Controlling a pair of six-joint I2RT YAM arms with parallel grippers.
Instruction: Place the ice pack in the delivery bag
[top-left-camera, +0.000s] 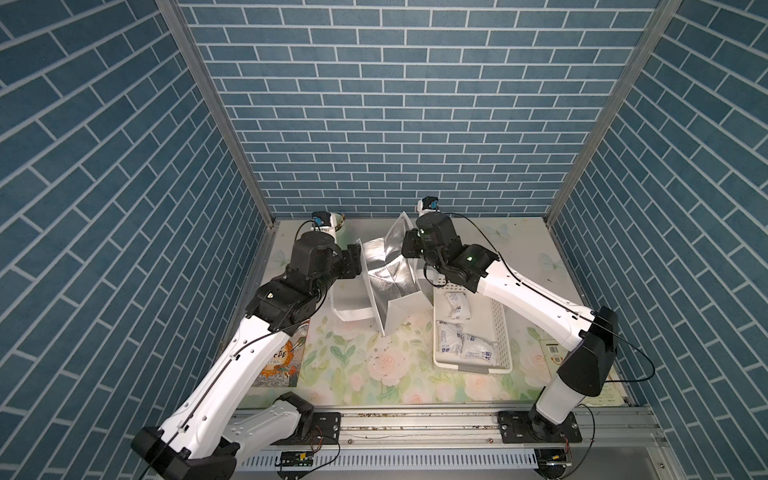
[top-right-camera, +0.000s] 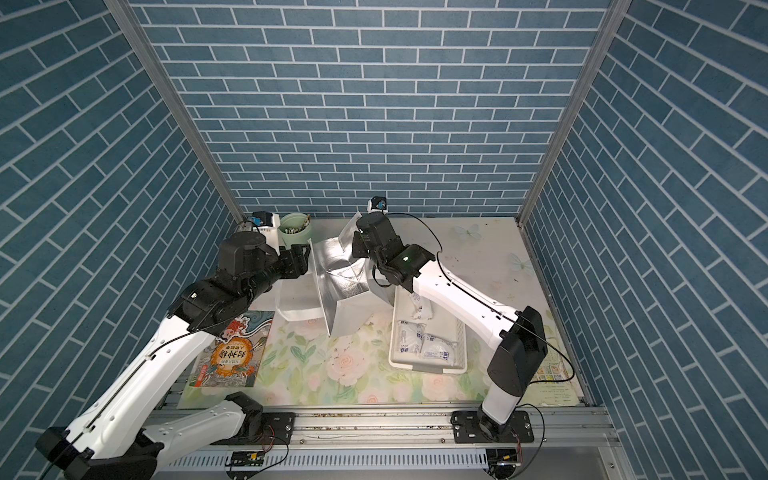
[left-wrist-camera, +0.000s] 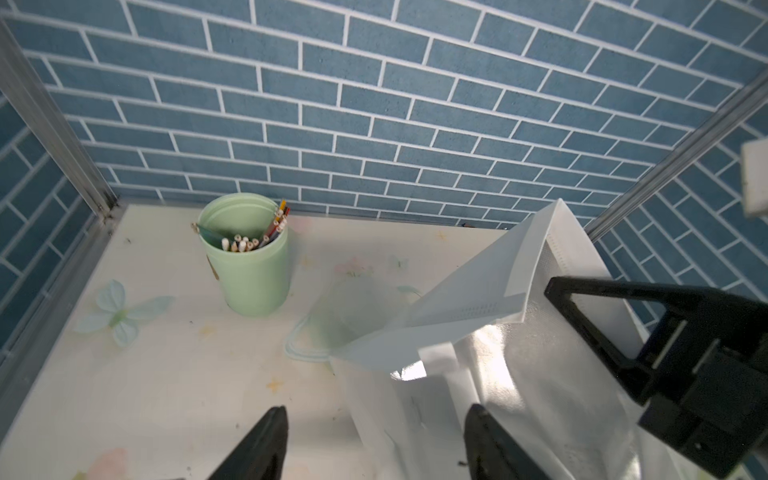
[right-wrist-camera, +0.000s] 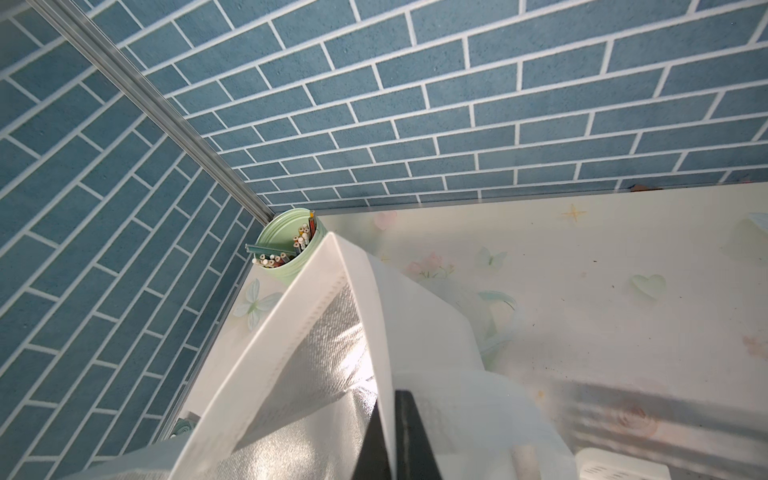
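Note:
The white delivery bag (top-left-camera: 405, 307) stands open in the middle of the table, its silver lining facing up. My right gripper is shut on the bag's right rim, with the thin wall between its fingers. Left of the bag, my left gripper stands open, its fingers apart with nothing gripped between them; the bag's left wall is close ahead of it. Ice packs lie in a white basket (top-left-camera: 505, 340): one ice pack (top-left-camera: 457, 305) toward the back, two more (top-left-camera: 480, 349) near the front. No ice pack shows on the visible part of the bag's lining.
A green cup of pencils (left-wrist-camera: 249, 268) stands at the back left. A colourful book (top-right-camera: 233, 352) lies at the front left, partly under the left arm. My right arm (top-left-camera: 532, 297) reaches over the basket's back part. The right side of the table is mostly clear.

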